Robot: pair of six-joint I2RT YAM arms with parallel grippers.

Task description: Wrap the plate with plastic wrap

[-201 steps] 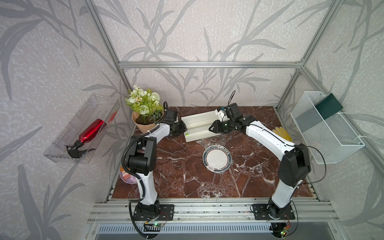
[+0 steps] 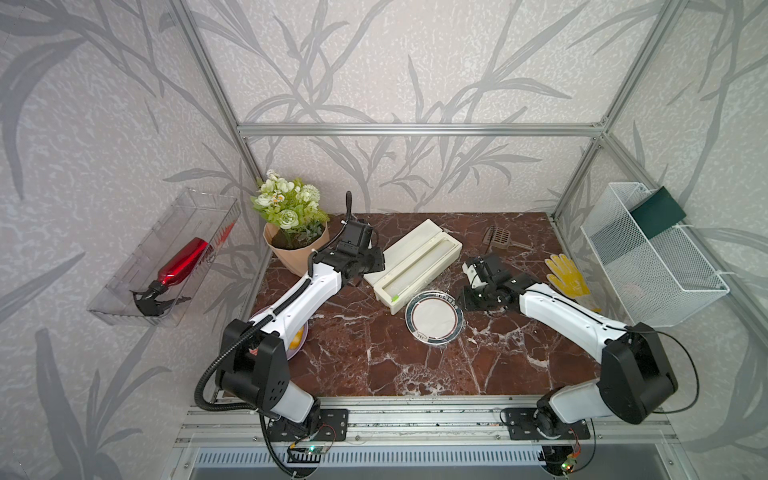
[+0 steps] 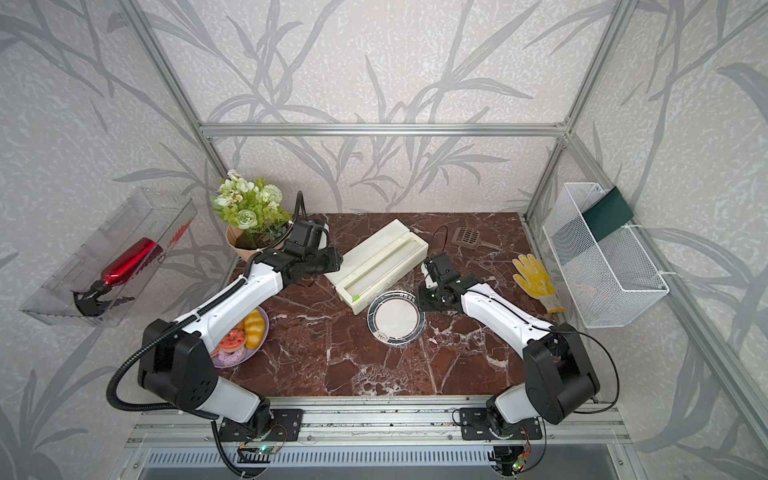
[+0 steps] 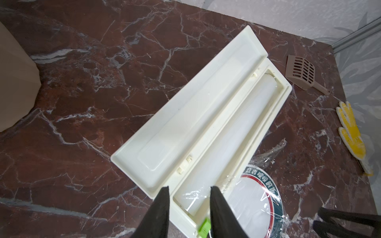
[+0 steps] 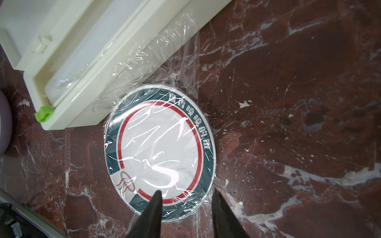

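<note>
A white plate with a dark green and red rim [image 5: 158,152] lies on the marble counter, covered by clear wrinkled film [image 5: 150,67] that reaches to the long side of an open cream dispenser box [image 4: 182,111] holding a white roll [image 4: 234,130]. The box lies diagonally, its near end beside the plate. My left gripper is over the box's near end; whether anything is between its fingers is unclear. My right gripper is above the plate's near right edge, its fingers apart, nothing visible between them.
A flowerpot [image 2: 292,248] stands back left, a fruit plate [image 3: 252,340] front left. A slotted scoop [image 4: 301,71] and yellow glove [image 2: 568,280] lie at the right. The front centre counter is clear.
The box has turned diagonal, its near end moving toward the plate. My left arm has moved rightward. My right gripper has moved toward the front and right, away from the box.
</note>
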